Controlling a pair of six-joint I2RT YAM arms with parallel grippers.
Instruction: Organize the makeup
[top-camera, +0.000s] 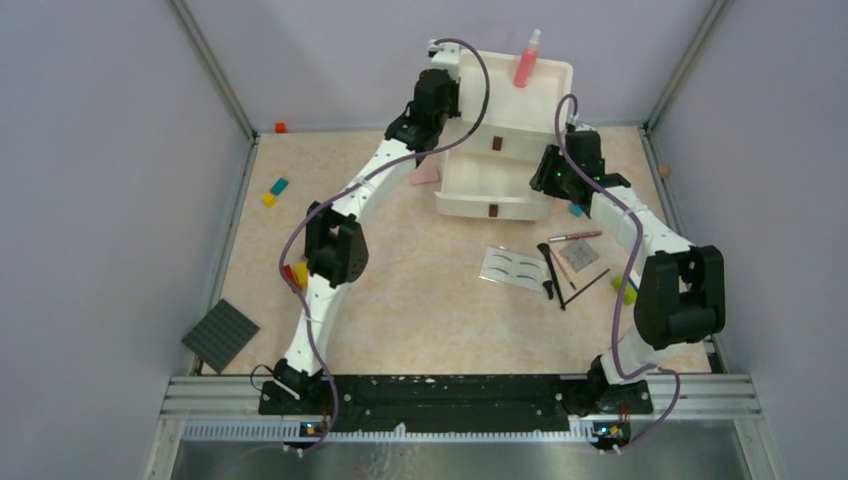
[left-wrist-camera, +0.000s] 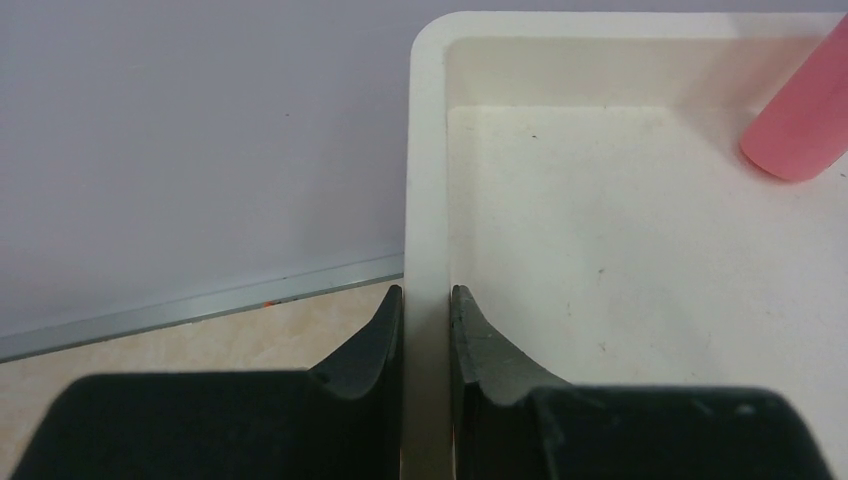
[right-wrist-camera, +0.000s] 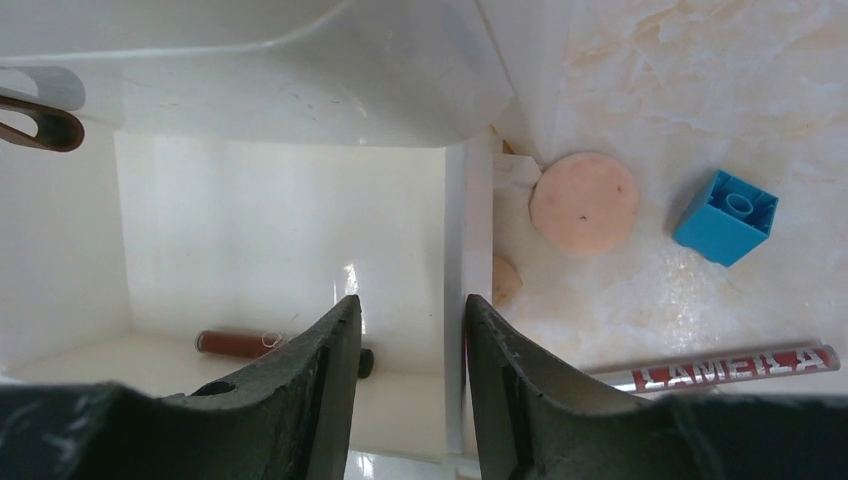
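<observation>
A white two-drawer organizer (top-camera: 510, 95) stands at the back with a pink spray bottle (top-camera: 524, 68) on top. My left gripper is shut on the upper rim at its left side. The lower drawer (top-camera: 490, 205) is pulled out, with a brown tube (right-wrist-camera: 230, 342) inside. My right gripper stands open at that drawer's right wall, one finger against the wall and the other inside. Beside the drawer lie a peach round sponge (right-wrist-camera: 585, 200) and a lettered tube (right-wrist-camera: 720, 368).
Brushes (top-camera: 552, 272), an eyebrow sheet (top-camera: 510, 268) and a grey palette (top-camera: 580, 255) lie front right. A blue brick (right-wrist-camera: 725, 215) sits right of the drawer. The middle left of the table is clear; small bricks lie farther left.
</observation>
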